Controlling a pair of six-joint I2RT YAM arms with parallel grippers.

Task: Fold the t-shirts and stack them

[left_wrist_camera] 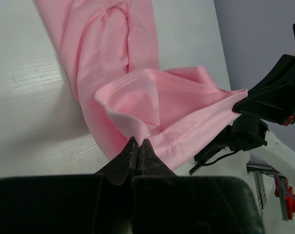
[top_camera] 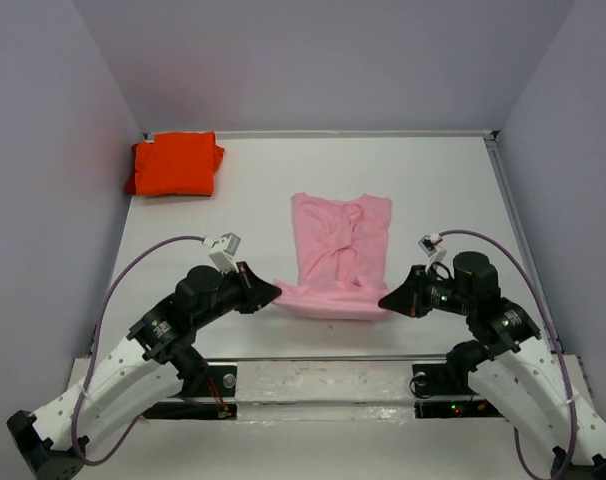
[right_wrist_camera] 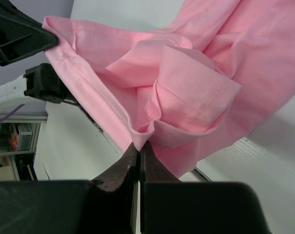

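A pink t-shirt (top_camera: 340, 245) stretches from the table's middle toward the front edge, its near end lifted and pulled wide. My left gripper (top_camera: 275, 294) is shut on its near left corner; my right gripper (top_camera: 384, 302) is shut on the near right corner. Both wrist views show the pink fabric (left_wrist_camera: 181, 131) rising to the fingertips, with loose folds bunched behind the held edge. An orange-red folded stack of cloth (top_camera: 177, 163) lies at the back left.
The white table (top_camera: 433, 180) is clear at the back right and around the pink shirt. Grey walls enclose it at the back and both sides.
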